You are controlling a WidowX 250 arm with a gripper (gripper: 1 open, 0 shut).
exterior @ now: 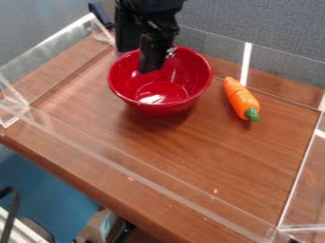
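Observation:
My black gripper [150,49] hangs from the top of the view over the back part of a red bowl [160,93]; whether it is open or shut is hard to make out against the dark body. An orange carrot [241,99] with a green tip lies on the wooden surface to the right of the bowl. A small purple thing behind the gripper is mostly hidden.
Clear plastic walls edge the wooden table [178,171] on the left, back and right. The front half of the table is bare. A blue floor area shows beyond the front left edge.

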